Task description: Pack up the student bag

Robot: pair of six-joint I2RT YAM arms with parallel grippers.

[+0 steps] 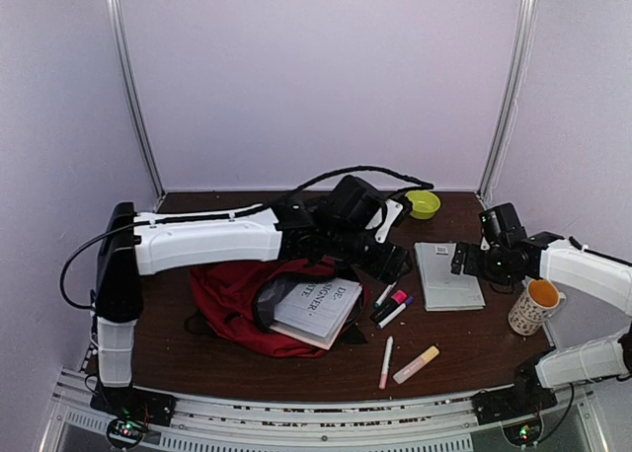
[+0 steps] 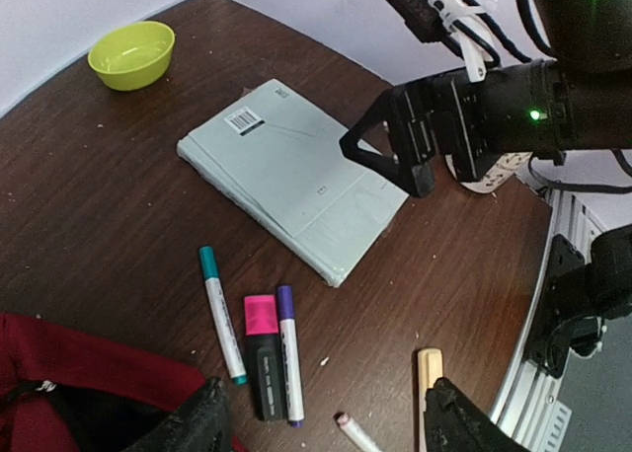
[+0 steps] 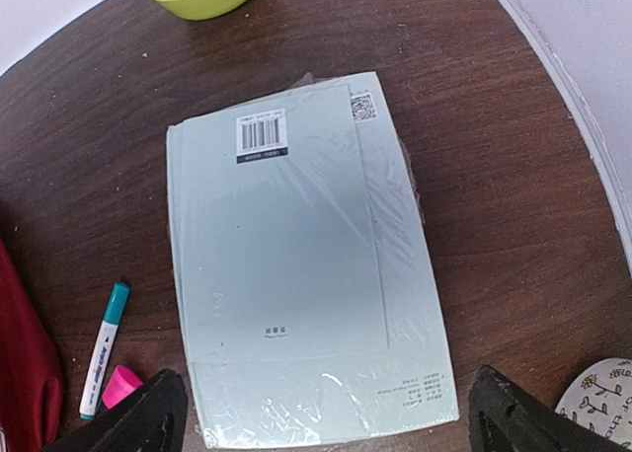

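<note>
The red bag (image 1: 232, 309) lies on its side with its mouth to the right, a white book titled "Designer" (image 1: 316, 306) partly inside. A pale grey book (image 3: 286, 235) lies flat right of the markers. Between bag and book are a teal-capped marker (image 2: 223, 314), a pink-capped highlighter (image 2: 264, 358) and a purple-capped marker (image 2: 290, 353). A red-capped pen (image 1: 386, 361) and a yellowish highlighter (image 1: 416, 364) lie near the front edge. My left gripper hangs open above the markers, empty. Over the grey book's right side, my right gripper is open and empty.
A lime-green bowl (image 1: 424, 204) sits at the back. On the right stands a patterned mug (image 1: 534, 307) with an orange inside, close beneath the right arm. Bare table (image 1: 456, 348) shows between the grey book and the front edge.
</note>
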